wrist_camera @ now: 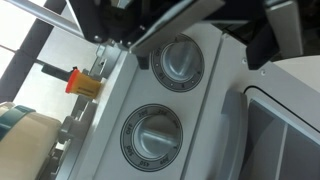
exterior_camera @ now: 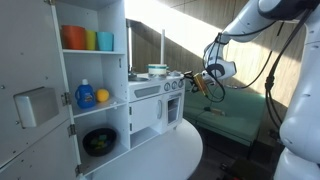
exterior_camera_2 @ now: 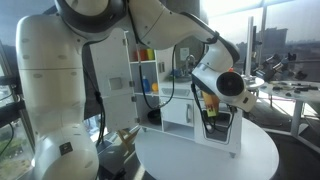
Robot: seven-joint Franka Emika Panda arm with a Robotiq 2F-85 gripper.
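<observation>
My gripper is open at the top of the wrist view, with nothing seen between its dark fingers. Below and beside it is the toy stove's white front panel, carrying a grey upper knob [wrist_camera: 180, 61] and a grey lower knob [wrist_camera: 153, 138] with dial markings around them. The upper knob lies close to the left finger; contact cannot be made out. In exterior view 1 the arm reaches in from the right to the right end of the white stove [exterior_camera: 150, 91].
A pale pot [exterior_camera: 157, 71] stands on the stove top. Shelves to the left hold coloured cups, a blue bottle [exterior_camera: 85, 96], an orange ball [exterior_camera: 102, 95] and a black bowl [exterior_camera: 99, 141]. The white round table [exterior_camera_2: 180, 160] is clear in front.
</observation>
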